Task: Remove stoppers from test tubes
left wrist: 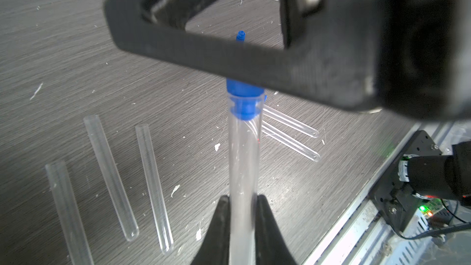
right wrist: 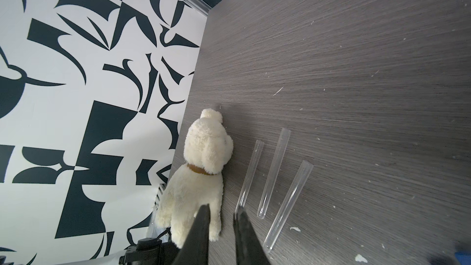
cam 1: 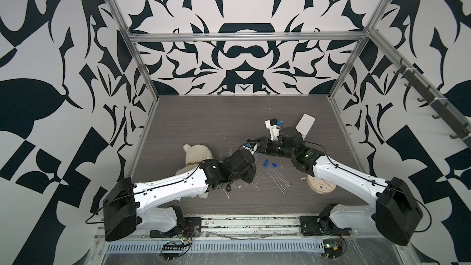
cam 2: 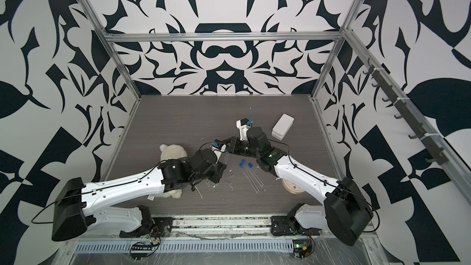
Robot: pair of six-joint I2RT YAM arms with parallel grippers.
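My left gripper is shut on a clear test tube (left wrist: 243, 157), which stands upright in the left wrist view. A blue stopper (left wrist: 244, 89) sits in the tube's mouth, its lower end inside the glass. The dark right gripper crosses in front of the stopper there, hiding its middle; the stopper's tip shows above. In the right wrist view my right gripper has its fingertips apart, and nothing clear shows between them. Tubes with blue stoppers (cam 1: 274, 165) lie on the table, right of the left gripper. Three tubes without stoppers (right wrist: 274, 174) lie near the plush toy.
The cream plush toy (right wrist: 198, 181) lies on the left side of the table. A white box (cam 2: 282, 126) stands at the back right. A round wooden item (cam 1: 321, 185) lies partly under the right arm. The back of the table is otherwise clear.
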